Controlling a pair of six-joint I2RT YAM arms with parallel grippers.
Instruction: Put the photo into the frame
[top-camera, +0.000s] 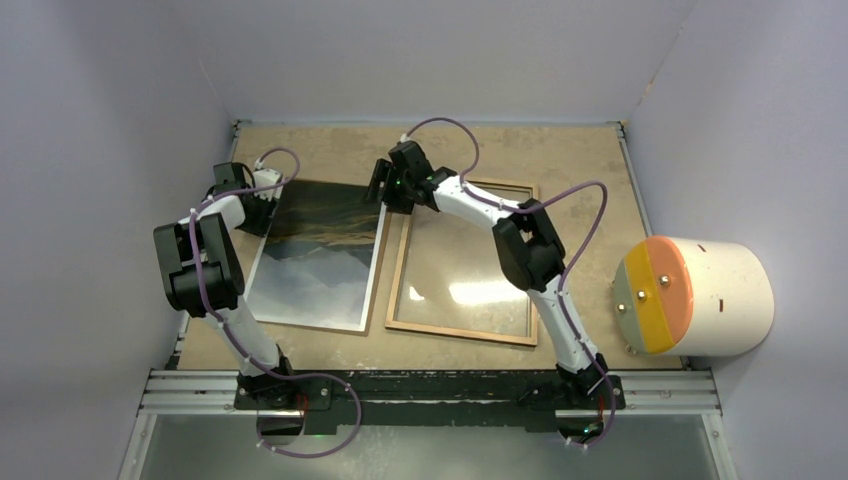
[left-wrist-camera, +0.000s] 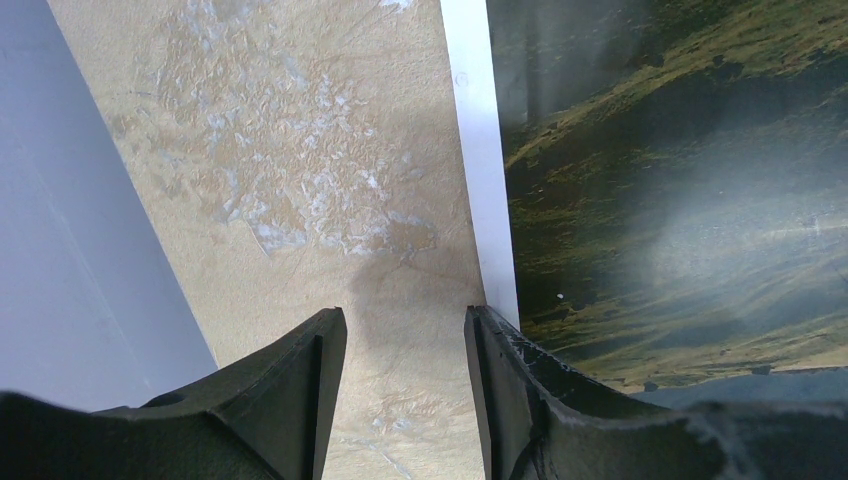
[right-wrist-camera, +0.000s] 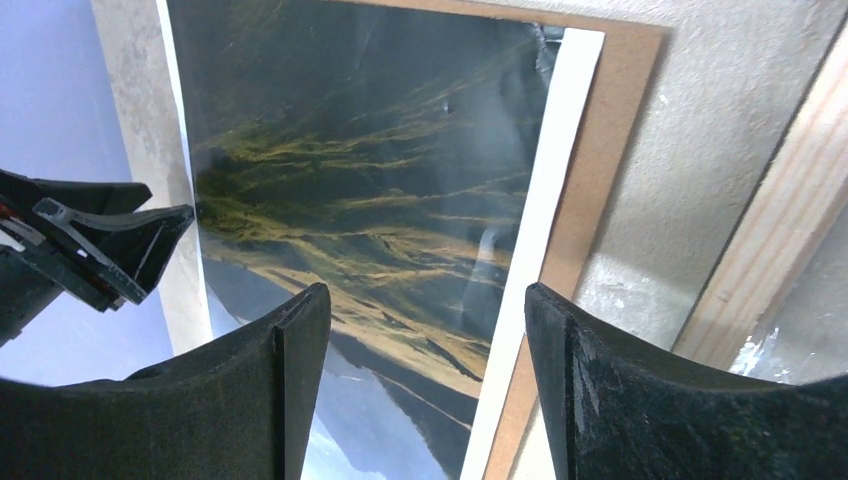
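The photo (top-camera: 318, 270), a dark landscape with white edge strips on a thin brown board, lies left of the empty wooden frame (top-camera: 459, 333). My left gripper is at the photo's upper left edge, fingers part open, its right finger against the white strip (left-wrist-camera: 485, 180). My right gripper is at the photo's upper right, over the right-hand white strip (right-wrist-camera: 550, 170). Its fingers stand apart in the right wrist view; whether anything is between them I cannot tell.
A cylindrical object (top-camera: 720, 295) with orange, yellow and grey panels sits at the right. Walls surround the back and sides. The table behind the photo and frame (top-camera: 550, 150) is clear.
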